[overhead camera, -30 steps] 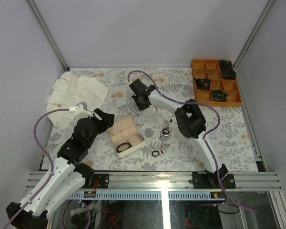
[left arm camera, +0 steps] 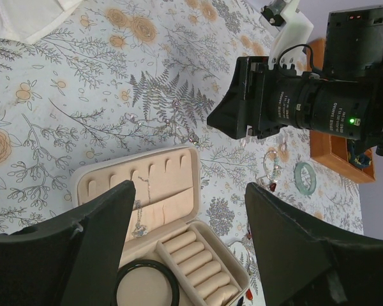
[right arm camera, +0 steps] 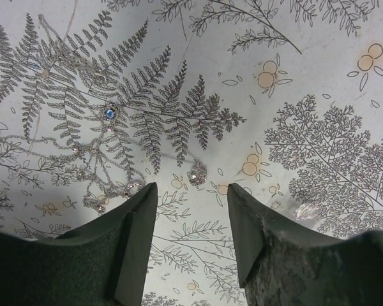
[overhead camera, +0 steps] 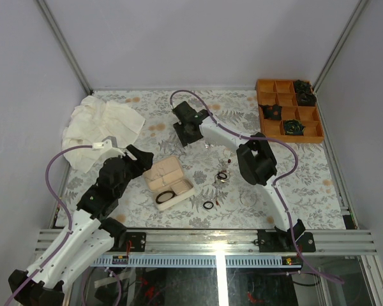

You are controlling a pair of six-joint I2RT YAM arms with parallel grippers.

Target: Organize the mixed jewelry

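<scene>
A cream jewelry box lies open left of centre, with chains on its lid and a black bangle in its base. My left gripper hangs open at the box's upper left. My right gripper is over tangled silver chains, including a blue-stone pendant and a small pendant just beyond its fingertips; the fingers are apart with nothing visible between them. Loose bangles and earrings lie right of the box.
An orange compartment tray with dark pouches stands at the back right. A white cloth lies at the back left. The front right of the patterned table is mostly clear.
My right gripper has shifted slightly up and left in the top view. The left arm and the objects look unchanged.
</scene>
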